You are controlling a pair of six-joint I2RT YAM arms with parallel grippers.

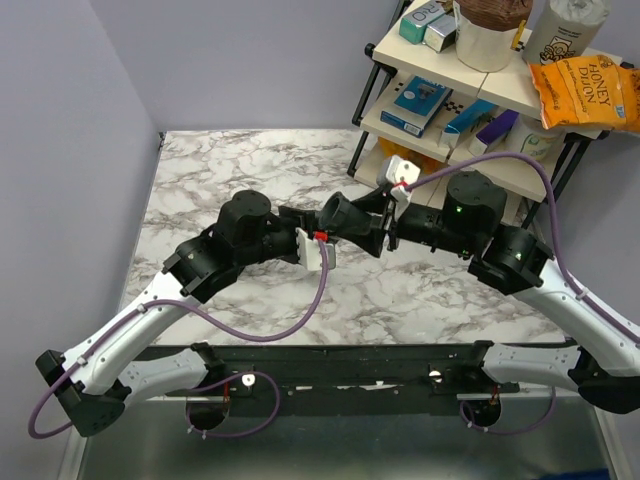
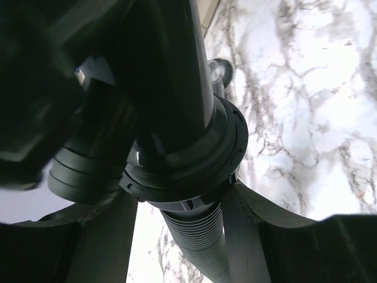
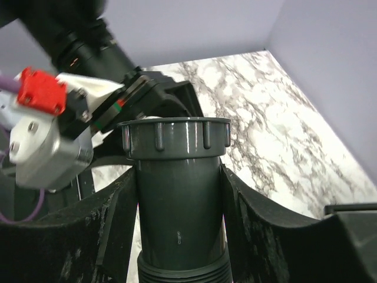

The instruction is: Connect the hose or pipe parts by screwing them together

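Note:
The dark green hose fitting (image 1: 345,215) is held up between both arms above the marble table. My right gripper is shut on its cylindrical body, with a ribbed collar at the top. My left gripper is around the dark hose end (image 2: 194,236), just below a black collar; its ridged section hangs between the fingers, and whether they are tight on it is unclear. In the top view the left gripper sits just left of the fitting, and much of the hose is hidden under the arms.
A cream shelf rack (image 1: 450,60) with boxes and bags stands at the back right. The marble table (image 1: 190,160) is clear at the back left. Purple cables loop from both arms. Grey walls bound the left and back.

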